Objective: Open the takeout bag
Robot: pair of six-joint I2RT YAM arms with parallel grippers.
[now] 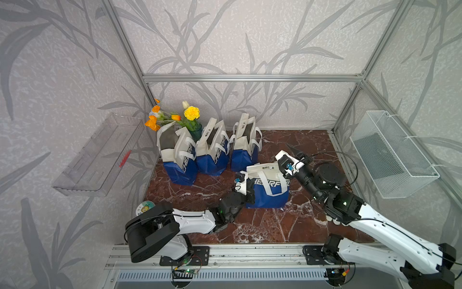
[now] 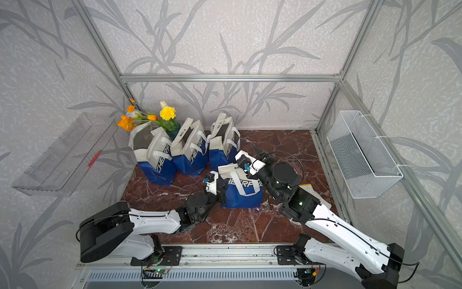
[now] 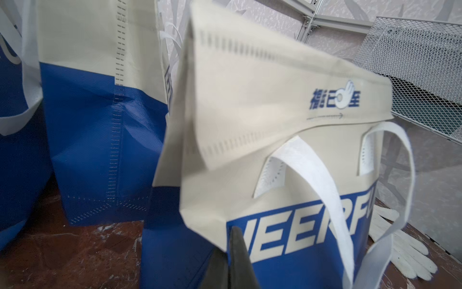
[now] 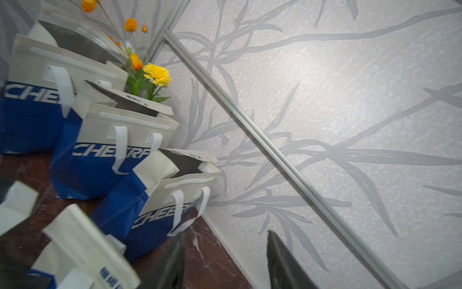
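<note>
The closed takeout bag (image 1: pixel 269 192), blue below and cream above, stands at the middle front of the table. Its cream top flap (image 3: pixel 288 86) is folded down over the front, with white handles hanging below. At the bag's left side, my left gripper is shut with the bag's side edge running between its fingers. My right gripper hovers above and behind the bag's right side, open with nothing between its fingers. In the right wrist view, part of the bag's flap (image 4: pixel 91 245) shows at lower left, blurred.
Three more blue-and-cream bags (image 1: pixel 177 166), tops open, stand behind and to the left. Flowers (image 1: pixel 191 114) rise from a vase at the back left. White gloves (image 3: pixel 404 245) lie to the right. The back right of the table is free.
</note>
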